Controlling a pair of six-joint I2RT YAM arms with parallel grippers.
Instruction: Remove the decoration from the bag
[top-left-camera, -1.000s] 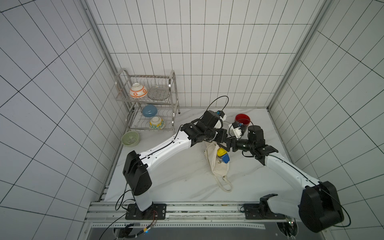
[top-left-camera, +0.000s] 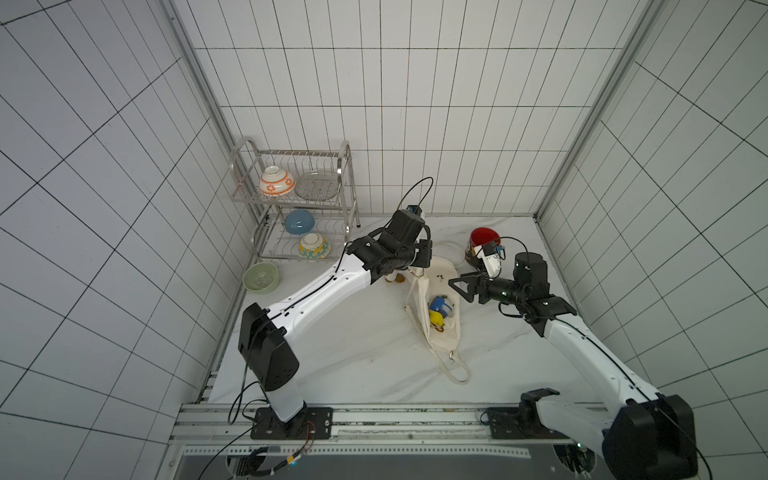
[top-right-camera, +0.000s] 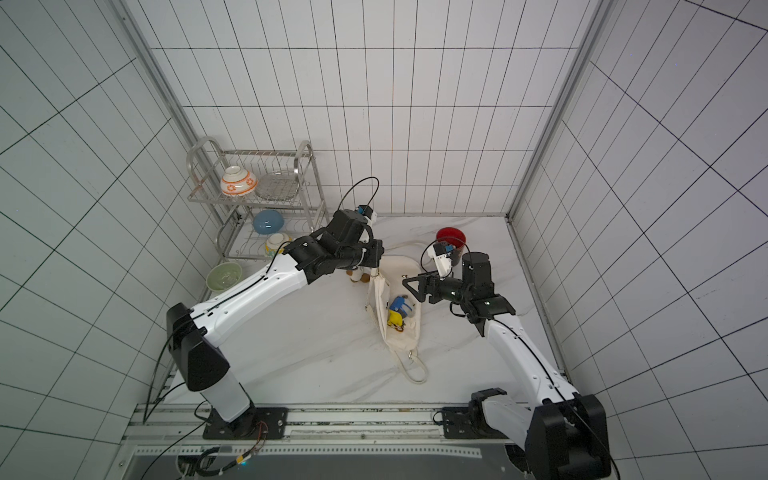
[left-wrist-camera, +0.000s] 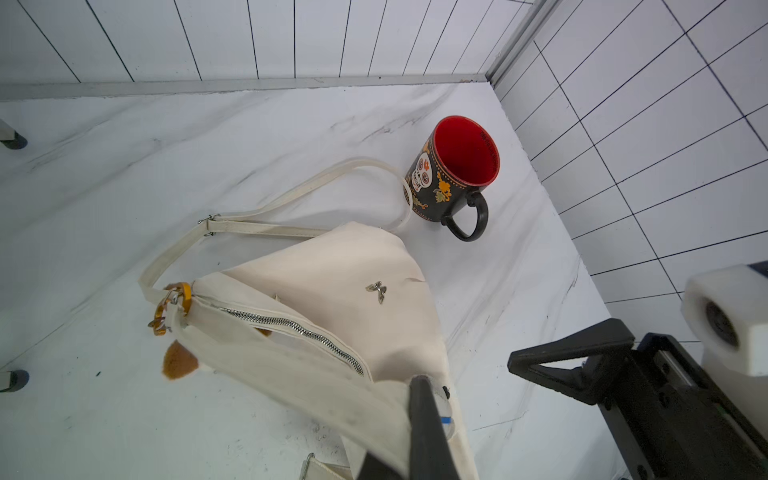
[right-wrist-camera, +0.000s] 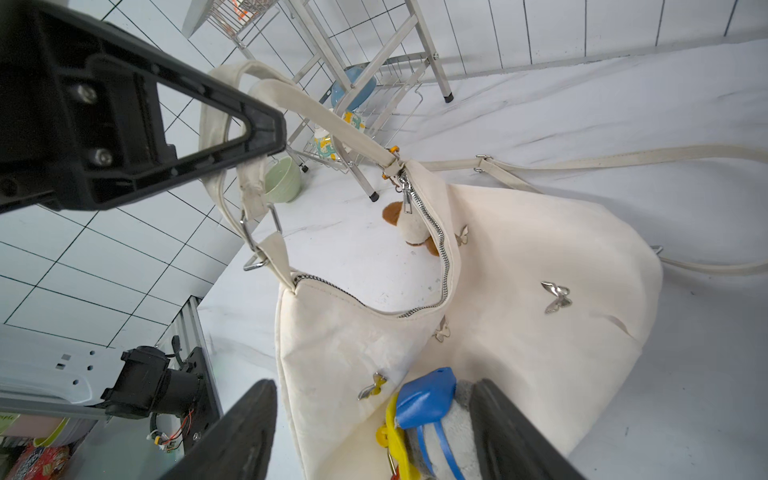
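Observation:
The cream bag (right-wrist-camera: 552, 232) lies on the table, its zip opening raised toward the left. On its side rests a blue-and-grey toy decoration (right-wrist-camera: 436, 416) with a yellow strap and clasp. Open just above it is my right gripper, nothing between its fingers; the decoration shows beyond the gap. My left gripper (top-left-camera: 420, 273) is shut on the bag's strap (left-wrist-camera: 320, 396), pulling it up. A white-and-brown plush charm sits by the zip's far end, near an orange clip (left-wrist-camera: 185, 297); part of it hides behind the bag in the left wrist view.
A black mug with red inside (left-wrist-camera: 454, 172) stands behind the bag, touched or nearly touched by a strap loop. A metal dish rack (top-left-camera: 352, 200) with bowls stands back left, a green bowl (top-left-camera: 261, 277) in front. The front table is clear.
The decoration hung below my right gripper a second ago; it now lies on the bag, and that gripper has drawn back right. My left gripper has moved left and back, lifting the strap.

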